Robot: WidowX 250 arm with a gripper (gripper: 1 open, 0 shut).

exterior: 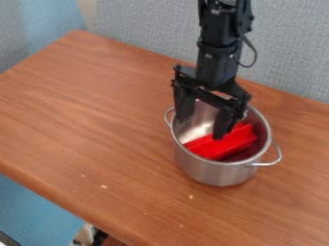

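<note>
A steel pot (216, 173) with two side handles stands on the wooden table, right of centre. Inside it lies a bright red object (221, 142), long and flat-sided. My black gripper (202, 121) hangs from the top of the view over the pot, its fingers open and spread above the red object, reaching down to about rim level. Whether either fingertip touches the red object or the pot is hard to tell.
The wooden table (77, 106) is bare to the left of the pot and in front of it. A grey textured wall rises behind, close beyond the pot. The table's left front edge drops to a blue surface.
</note>
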